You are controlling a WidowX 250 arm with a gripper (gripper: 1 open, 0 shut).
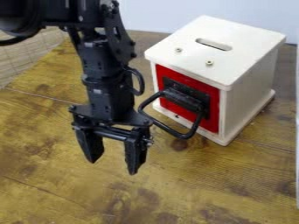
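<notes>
My black gripper (112, 149) hangs over the wooden table at left of centre, its two fingers apart with nothing between them. To its right stands a cream box (246, 87) with a slot and two small knobs on top and a red front panel (209, 122). A black bar handle (176, 130) sticks out from a black mount on that panel and reaches toward my gripper's wrist.
The wooden table (70, 192) is clear in front and at left. A beige tiled surface (24, 61) lies at the far left, and a white wall (187, 10) runs behind the box.
</notes>
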